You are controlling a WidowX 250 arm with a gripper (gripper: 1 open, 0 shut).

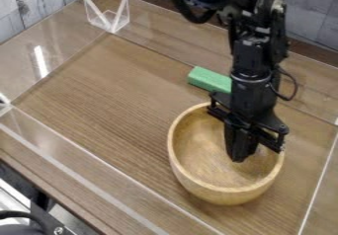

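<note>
My black gripper (235,140) reaches down from the upper right into a tan oval bowl (199,170) in the lower middle of the view. It is over the back right part of the bowl, shut, with nothing visible between its fingers; the fingertips are dark and partly hard to make out.
A green block (209,79) lies just behind the bowl, partly behind the arm. A clear plastic item (106,14) stands at the back left. The wooden table (93,101) is clear on the left.
</note>
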